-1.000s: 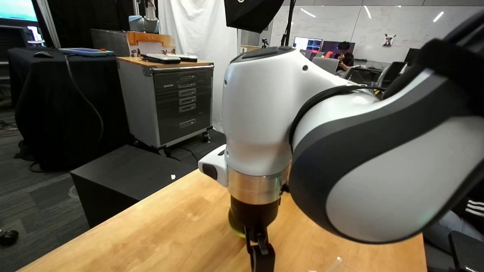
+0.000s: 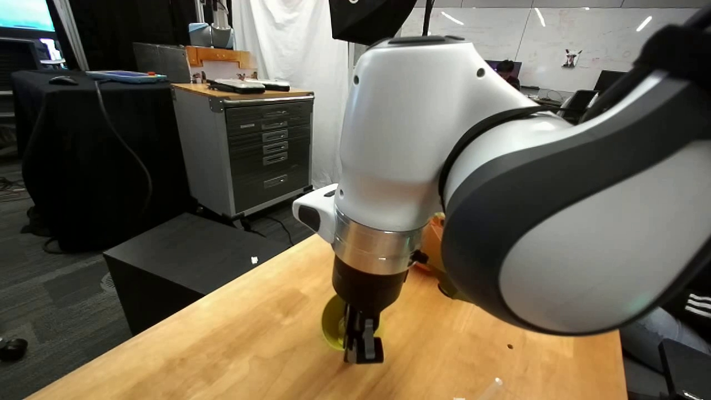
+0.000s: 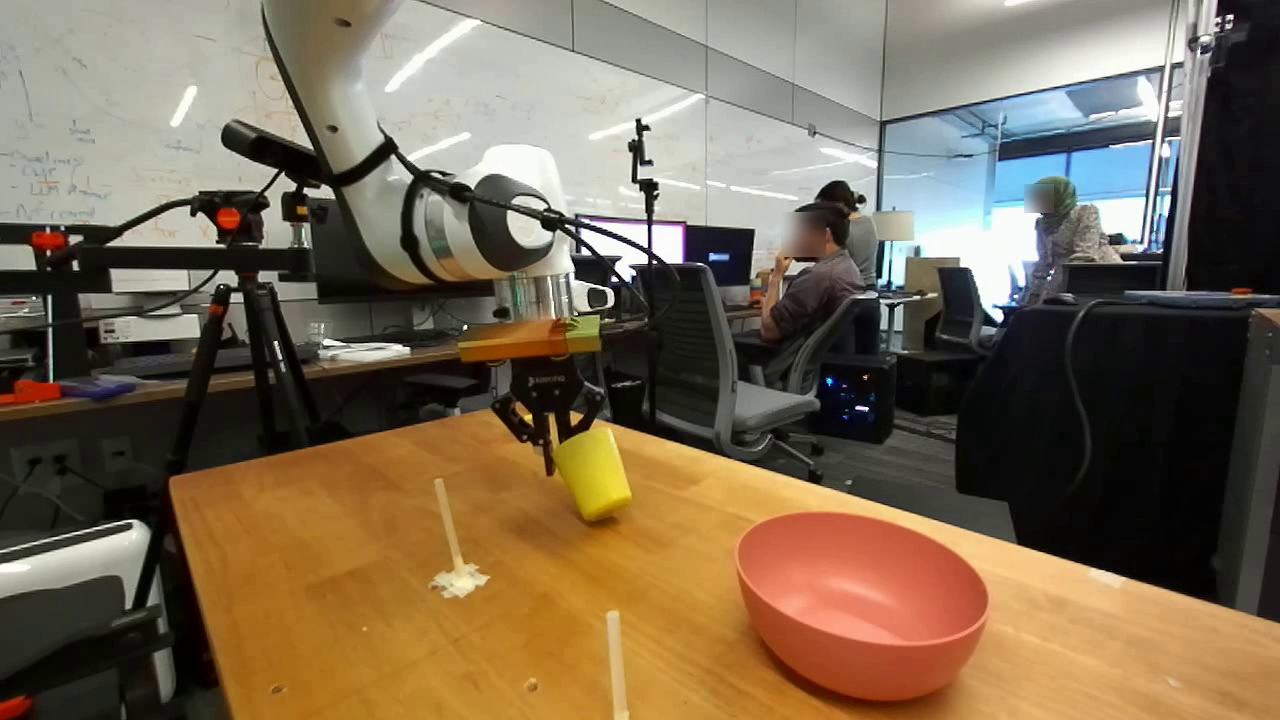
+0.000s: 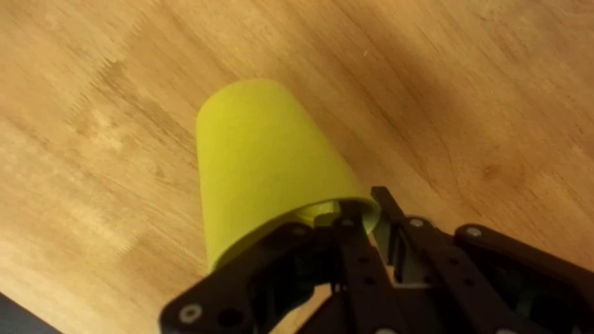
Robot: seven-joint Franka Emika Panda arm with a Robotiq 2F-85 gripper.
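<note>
A yellow cup leans at a tilt, its open mouth toward my gripper. One finger is inside the cup and the other stands outside, with the cup's wall pinched between them at the rim. From the side, in exterior view 2, the cup hangs slanted beside the gripper; whether its base touches the table I cannot tell. Exterior view 1 shows the cup partly hidden behind the gripper.
A pink bowl stands on the wooden table, well apart from the cup. One thin upright stick is taped to the tabletop, and another stick rises nearer the camera. Bare tabletop lies between cup and bowl.
</note>
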